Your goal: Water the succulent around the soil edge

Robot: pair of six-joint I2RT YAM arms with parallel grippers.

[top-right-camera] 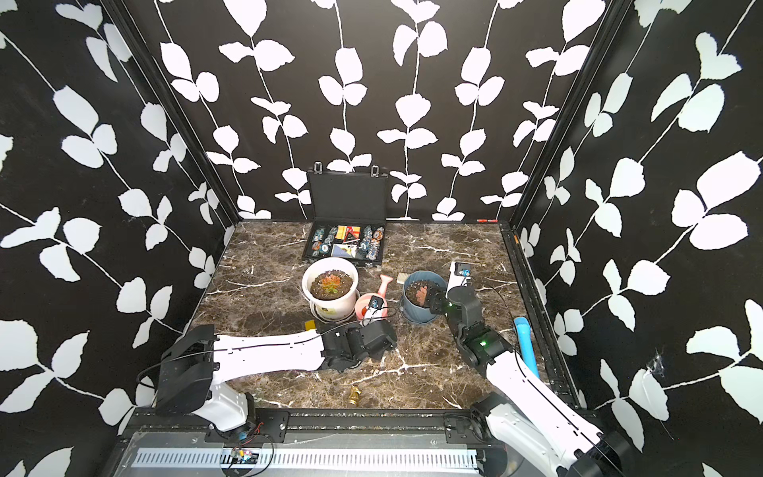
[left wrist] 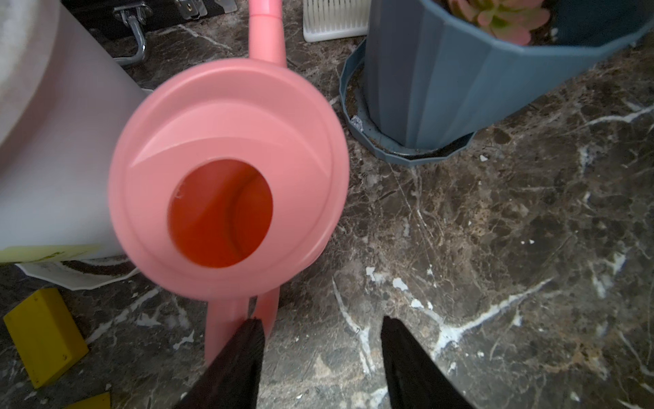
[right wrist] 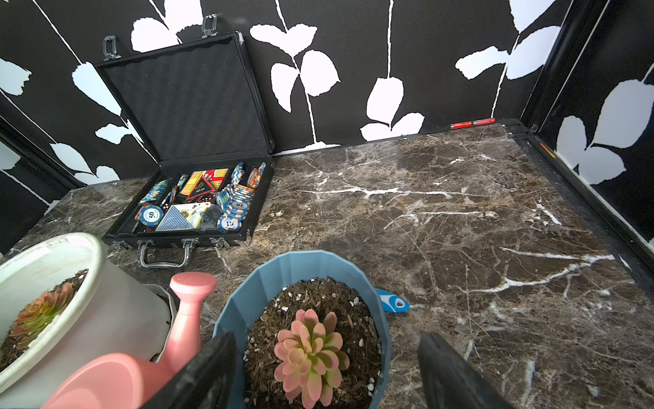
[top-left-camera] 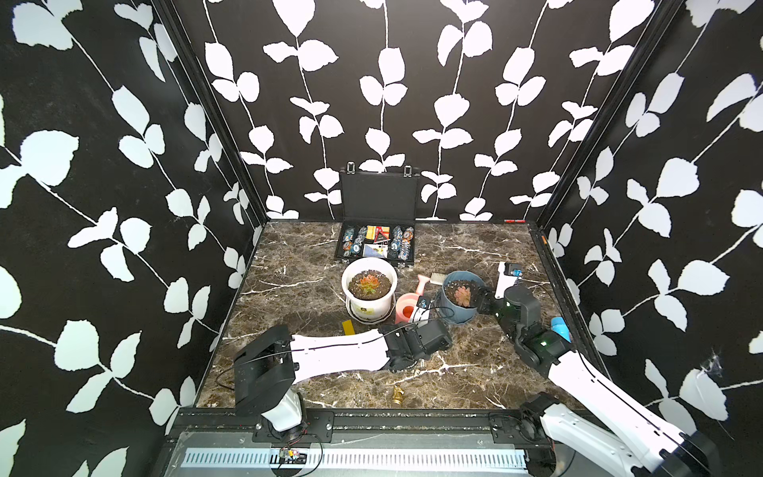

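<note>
A pink watering can (left wrist: 224, 116) stands between the white pot (top-left-camera: 369, 300) and the blue-grey pot (top-right-camera: 421, 310). My left gripper is open just over the can's front, its left finger over the can's handle. In the right wrist view a pink succulent (right wrist: 310, 354) sits in dark soil inside the blue-grey pot. My right gripper is open above that pot, the fingers on either side of it.
An open case of poker chips (right wrist: 190, 234) stands at the back. Yellow blocks (left wrist: 45, 337) lie front-left of the can, and a blue tube (top-right-camera: 526, 349) lies at the right edge. Bare marble shows in front and at the back right.
</note>
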